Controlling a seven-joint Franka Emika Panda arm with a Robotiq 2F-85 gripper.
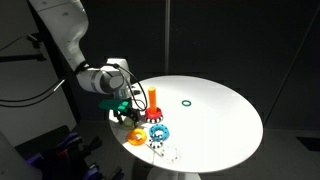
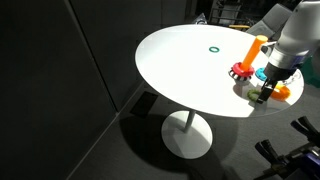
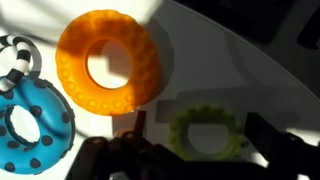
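Note:
A green ring lies flat on the white round table near its left edge. The wrist view shows the green ring between the two fingers, one on each side of it. My gripper is open, low over the ring, with its fingers spread. From the first exterior view, the gripper points down and partly covers the ring. An orange post stands upright on a red base just beyond the gripper; in the second exterior view the post is behind it.
Close to the gripper lies an orange ring, with a blue dotted ring and a black-and-white striped ring further off. A pale ring sits near the front edge. Another green ring lies far back; the table's right side is clear.

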